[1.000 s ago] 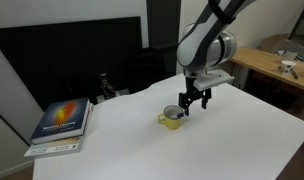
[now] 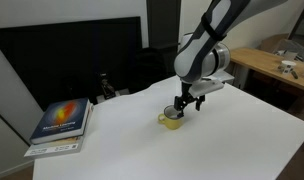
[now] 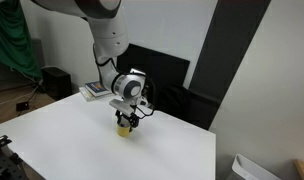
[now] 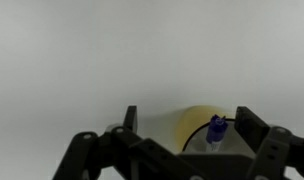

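Observation:
A yellow mug (image 2: 172, 119) stands upright on the white table, its handle toward the left in exterior view 1. Inside it is a small blue-topped object (image 4: 217, 128), seen from above in the wrist view; the rest of that object is dim. My gripper (image 2: 189, 102) hangs open just above the mug and to its right in exterior view 1. In the wrist view the open gripper has its fingers spread wide, with the mug's rim below and near the right finger. Nothing is held.
A stack of books (image 2: 61, 124) lies at the left end of the table in exterior view 1. A dark monitor-like panel (image 2: 54, 65) stands behind. The white table (image 2: 122, 155) is bare in front of the mug.
My gripper has moved a little left and lower, closer to the mug. The mug and the books have stayed where they were.

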